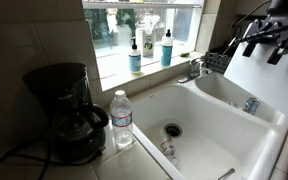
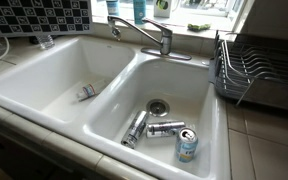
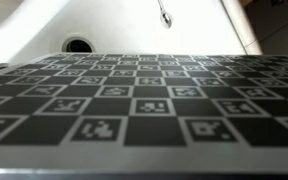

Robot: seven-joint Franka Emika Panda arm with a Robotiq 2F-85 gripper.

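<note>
A flat board stands at the arm's end. Its white back [image 1: 269, 78] fills the upper right in exterior view 1. In exterior view 2 its black-and-white patterned face [image 2: 34, 17] shows at the top left. The wrist view has the checkered board [image 3: 149, 105], covered in small square markers, across its lower part. My gripper [image 1: 276, 42] is a dark shape at the board's upper edge, above the far side of the sink. Its fingers cannot be made out against the board, and none show in the wrist view.
The white double sink [image 2: 89, 118] holds several items: a clear container [image 2: 86, 92] in the left basin, cans [image 2: 186, 145] in the right. A faucet [image 2: 164, 38] rises behind. A dish rack [image 2: 259, 65], water bottle [image 1: 121, 120] and coffee maker [image 1: 69, 110] stand around it.
</note>
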